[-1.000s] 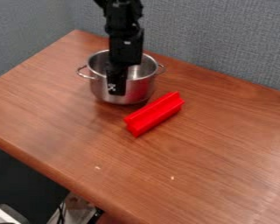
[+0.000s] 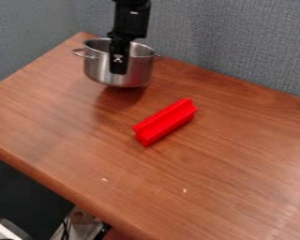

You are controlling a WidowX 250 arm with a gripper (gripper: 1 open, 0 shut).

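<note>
A steel pot [image 2: 134,67] with two side handles is held upright just above the back left of the wooden table. My black gripper [image 2: 117,66] reaches down from above at the middle of the pot's front wall; its fingers are closed on the rim. A red bar-shaped object [image 2: 165,121] lies diagonally in front of the pot, to the right, apart from it.
The wooden table [image 2: 228,178] is clear on the right and at the front. Grey padded walls [image 2: 240,47] rise behind it. A dark gap with cables and white parts lies beyond the table's lower-left edge.
My gripper and the pot have moved together toward the back left, away from the red object, which has stayed in place.
</note>
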